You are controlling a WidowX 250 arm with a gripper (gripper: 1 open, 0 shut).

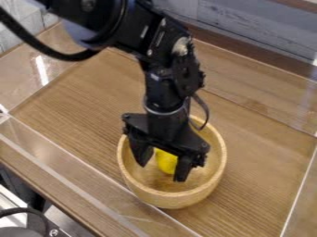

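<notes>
My black gripper (161,153) reaches down into a light tan bowl (161,191) near the front middle of the wooden table. Its fingers straddle a yellow object (166,164) inside the bowl, partly hidden by the gripper. Whether the fingers press on it I cannot tell.
Bare wooden table (259,153) surrounds the bowl on the right and at the back left. A pale wall (257,32) runs along the back. Dark cables lie past the table's front left edge.
</notes>
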